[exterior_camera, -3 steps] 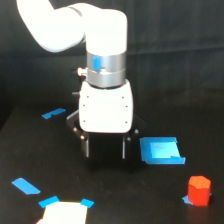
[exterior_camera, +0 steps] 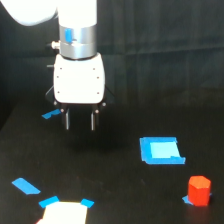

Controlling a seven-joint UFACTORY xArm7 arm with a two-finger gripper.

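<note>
My gripper point(exterior_camera: 81, 120) hangs below the white hand in the upper left of the camera view, well above the dark table. Its two thin fingers stand apart, and nothing shows between them. At the lower right sits a red block point(exterior_camera: 199, 190), far from the gripper. A pale square point(exterior_camera: 164, 150) framed in blue tape lies right of centre. At the bottom left, a whitish flat thing point(exterior_camera: 65, 213) is partly cut off by the frame's edge; something small and reddish shows at its left side.
Blue tape strips mark the table: one at the left point(exterior_camera: 26, 186), one further back point(exterior_camera: 53, 113), and others by the whitish thing. A dark curtain point(exterior_camera: 160, 60) closes off the back. The middle of the table is clear.
The arm and gripper have moved back and to the left, and a little higher in the view. The red block, the taped square and the whitish thing have stayed in place.
</note>
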